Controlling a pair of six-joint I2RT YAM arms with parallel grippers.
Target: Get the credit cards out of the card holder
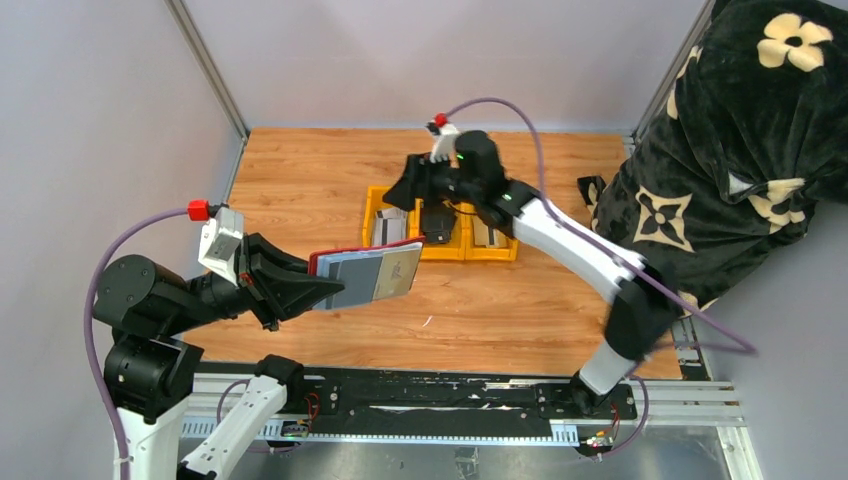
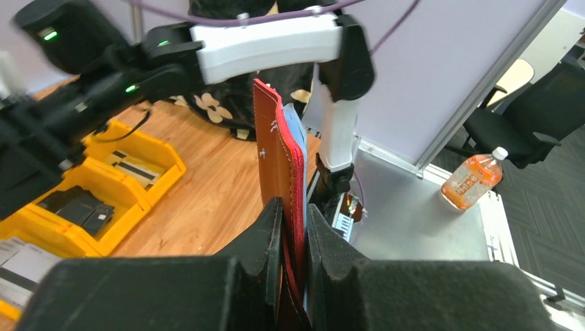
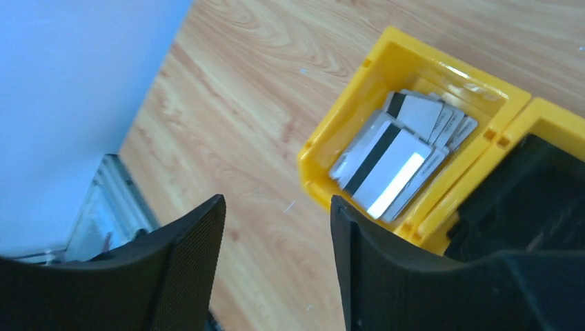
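The card holder (image 1: pixel 368 275), red-edged with grey and beige cards showing, is held upright in my left gripper (image 1: pixel 290 290); in the left wrist view its leather cover (image 2: pixel 276 158) rises between the shut fingers. My right gripper (image 1: pixel 405 190), blurred, stands open above the yellow bins, its fingers empty in the right wrist view. Below it, the left bin (image 3: pixel 324 138) holds several white cards (image 3: pixel 386 165) with dark stripes.
The middle bin (image 1: pixel 455 245) holds dark items and the right one (image 1: pixel 508 250) more cards. A black plush cushion (image 1: pixel 680 170) fills the right side. The front and left of the wooden table are clear.
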